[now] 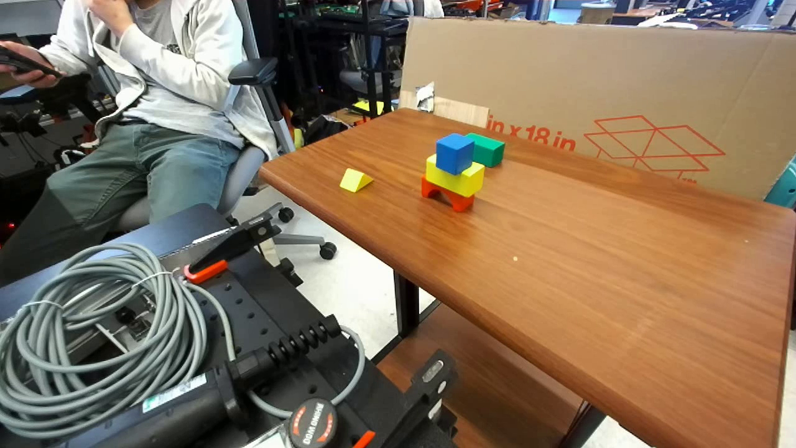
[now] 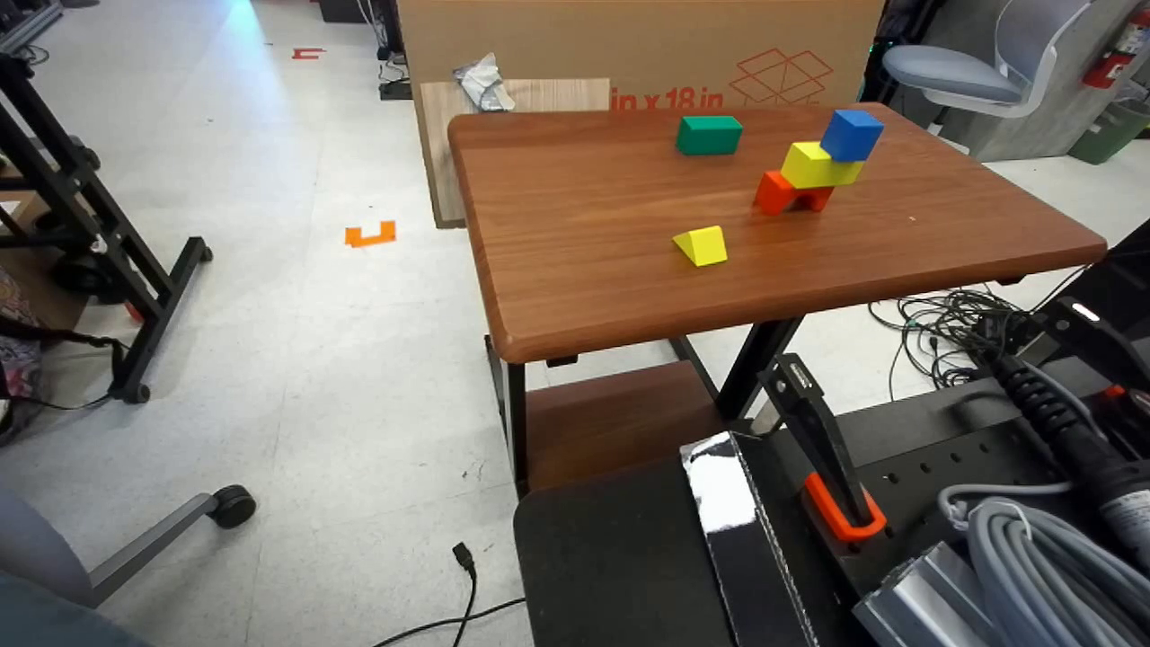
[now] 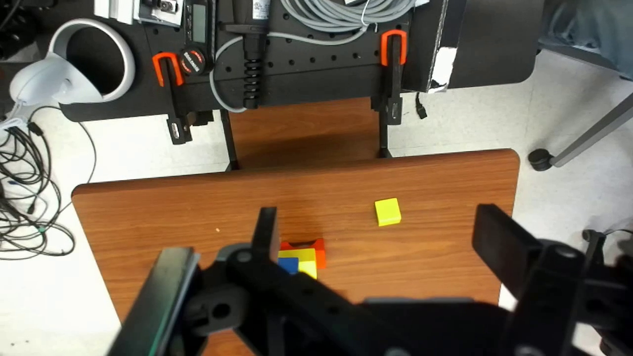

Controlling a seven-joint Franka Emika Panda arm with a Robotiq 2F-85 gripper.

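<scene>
On the brown table stands a stack: a red arch block (image 1: 448, 195) at the bottom, a yellow block (image 1: 457, 178) across it, and a blue block (image 1: 454, 154) on top, set toward one end. Behind the stack lies a green block (image 2: 708, 136), apart from it. A yellow wedge (image 2: 703, 246) rests alone nearer the table's edge. In the wrist view my gripper is wide open above the table, its fingers (image 3: 267, 228) far apart and nothing gripped. One finger partly covers the stack there, and the green block is hidden. Neither exterior view includes the gripper.
The table (image 1: 612, 284) is bare over its wide right part in exterior view 1. A cardboard sheet (image 1: 559, 89) stands along the back edge. In front is a black bench with coiled grey cable (image 1: 97, 336) and clamps. A person sits at the left.
</scene>
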